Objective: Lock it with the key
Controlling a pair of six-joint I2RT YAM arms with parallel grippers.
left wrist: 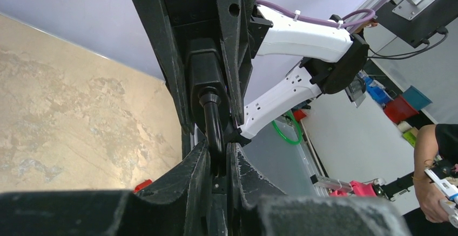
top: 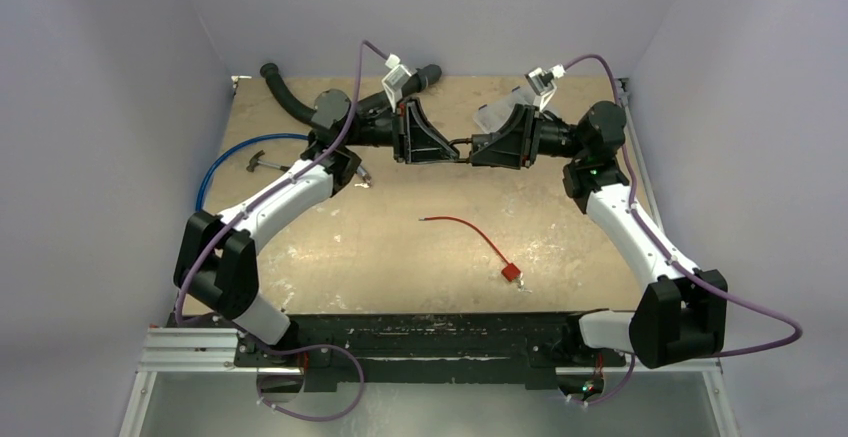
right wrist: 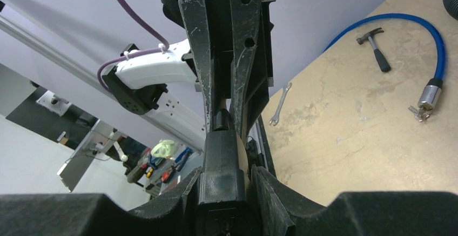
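Observation:
Both grippers meet in the air over the middle of the board. A black lock body [right wrist: 221, 176] with a dark shackle [left wrist: 215, 128] is between them. My right gripper [top: 480, 149] is shut on the body. My left gripper [top: 448, 153] is shut on the shackle, as the left wrist view shows. No key can be made out in either gripper. A blue cable lock [right wrist: 430, 94] with small keys [right wrist: 421, 115] lies on the board. A red lock [top: 510, 272] with its cable and keys lies at the front right.
A hammer [right wrist: 381, 58], a wrench [right wrist: 281, 104], a thick black curved lock [top: 285, 92] and a clear plastic box [top: 493, 112] lie on the board [top: 360, 257]. The front middle of the board is mostly clear around the red cable.

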